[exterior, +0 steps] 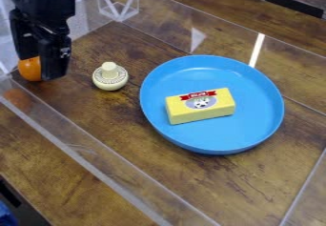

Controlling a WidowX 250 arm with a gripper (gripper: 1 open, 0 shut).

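Note:
My black gripper [40, 66] is at the upper left, open, over an orange round object [30, 69] that it partly hides. To the right of it on the wooden table sits a small cream object with a knob on top [110, 77]. A blue plate [249, 101] fills the centre right, with a yellow box [200, 106] bearing a printed label lying on it.
The front of the wooden table [152, 187] is clear, as is the area behind the plate. Clear panels or edges run along the left and right sides.

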